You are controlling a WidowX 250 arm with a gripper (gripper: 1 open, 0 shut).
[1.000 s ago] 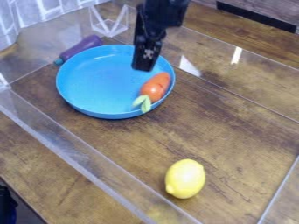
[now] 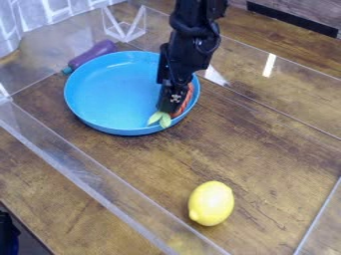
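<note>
My black gripper (image 2: 172,94) reaches down into the blue round tray (image 2: 110,94), its open fingers around the orange carrot (image 2: 182,103) on the tray's right side. The carrot is mostly hidden behind the gripper; its green top (image 2: 162,119) shows at the tray's front right.
A purple eggplant (image 2: 92,55) lies behind the tray at the upper left. A yellow lemon (image 2: 210,203) sits on the wooden table (image 2: 273,149) at the front right. The table's right side is otherwise clear. Clear strips run along the left and back.
My gripper has come down from above the tray to the carrot, now covering much of it. The tray, eggplant and lemon look unmoved.
</note>
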